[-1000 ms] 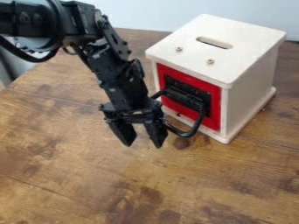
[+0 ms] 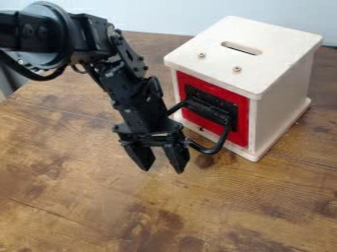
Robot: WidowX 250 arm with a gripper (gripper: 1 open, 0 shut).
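Note:
A pale wooden box (image 2: 274,84) with a slot in its sloped top stands at the right. Its front has a red panel (image 2: 238,128) carrying a black fixture (image 2: 208,103). My black gripper (image 2: 157,156) hangs above the table, left of and in front of the box, fingers pointing down and slightly parted, with nothing visible between them. A black tube curves between the area of the gripper and the fixture; what it joins is unclear.
The brown wooden table (image 2: 158,212) is bare in front and to the left. A pale wall shows behind the table's far edge at the upper left.
The arm and gripper have shifted very slightly over the last second. The box has not moved.

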